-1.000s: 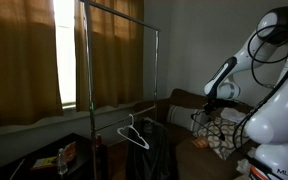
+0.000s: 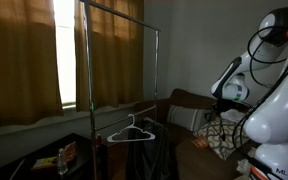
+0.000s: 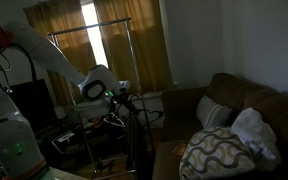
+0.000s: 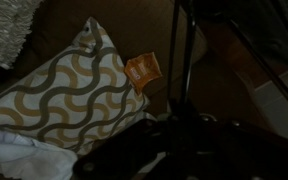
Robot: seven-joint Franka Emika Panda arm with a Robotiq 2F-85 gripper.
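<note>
A white hanger (image 2: 131, 130) hangs by its hook from the lower bar of a metal clothes rack (image 2: 88, 70), nearly level. Dark cloth (image 2: 149, 157) drapes from that bar on the hanger's right. My gripper is a dark shape low in the wrist view, seemingly shut on something thin and dark; its outline is lost in shadow. In exterior view 2 the gripper (image 3: 126, 99) appears near the rack, above the hanger (image 3: 112, 119), though exterior view 1 has it out over the couch side, apart from the hanger.
A brown couch (image 3: 189, 128) carries a wavy-patterned pillow (image 4: 69, 90), an orange packet (image 4: 142, 70) and white cloth (image 4: 24, 156). A dark table (image 2: 44, 160) with small items stands at the left. Rack poles (image 2: 155, 65) rise beside the couch.
The white hanger was tilted steeply and has swung to nearly level. My arm's end has shifted slightly to the right in exterior view 1.
</note>
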